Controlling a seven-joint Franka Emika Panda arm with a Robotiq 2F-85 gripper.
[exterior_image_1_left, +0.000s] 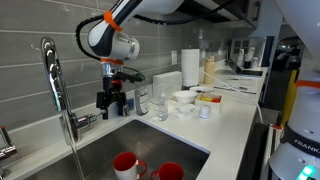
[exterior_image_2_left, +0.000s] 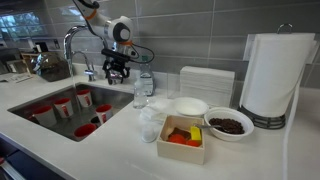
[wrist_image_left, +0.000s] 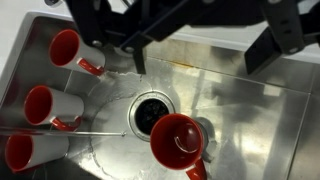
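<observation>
My gripper (exterior_image_1_left: 112, 106) hangs above the back of the sink (exterior_image_1_left: 84, 160) with its fingers apart. In the wrist view its dark fingers (wrist_image_left: 122, 30) stand wide on either side, and nothing lies between them. Below it in that view, a white mug with a red inside (wrist_image_left: 178, 142) stands beside the drain (wrist_image_left: 152, 112). More red-and-white mugs line the left side there: an upper mug (wrist_image_left: 74, 50), a middle mug (wrist_image_left: 52, 106) and a lower mug (wrist_image_left: 36, 150). Exterior view 2 shows several mugs in the sink, among them a near mug (exterior_image_2_left: 84, 130).
A faucet (exterior_image_1_left: 54, 80) rises at the sink's left. On the counter right of the sink are clear bottles (exterior_image_2_left: 141, 92), bowls (exterior_image_2_left: 230, 124), a box of colourful items (exterior_image_2_left: 181, 140) and a paper towel roll (exterior_image_2_left: 276, 75). The counter's front stretch is clear.
</observation>
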